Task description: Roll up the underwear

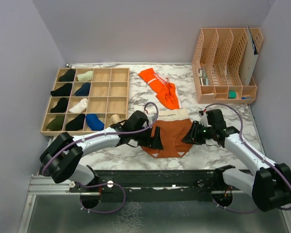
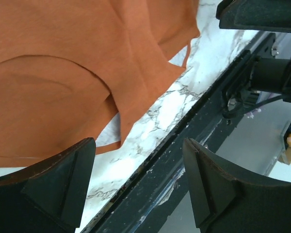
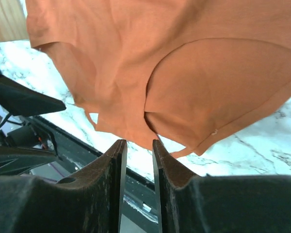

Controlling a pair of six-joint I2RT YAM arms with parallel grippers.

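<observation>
The underwear [image 1: 173, 136], rust-brown with a pale waistband [image 1: 170, 114], lies spread on the marble table. Its waistband faces the back and its crotch end points toward the front edge. In the left wrist view the brown cloth [image 2: 63, 73] reaches below my left gripper, whose fingers stand wide apart with nothing between them. My right gripper is over the other side of the brown cloth [image 3: 203, 87], its fingers separated by a narrow, empty gap. From above, the left gripper [image 1: 158, 141] and right gripper [image 1: 188, 139] partly cover the side edges.
An orange garment [image 1: 162, 88] lies behind the underwear. To the left stands a wooden grid box [image 1: 117, 75] with several rolled cloths; a tan divided rack [image 1: 208, 63] is at the back right. The dark front rail [image 1: 150, 176] runs close to the crotch end.
</observation>
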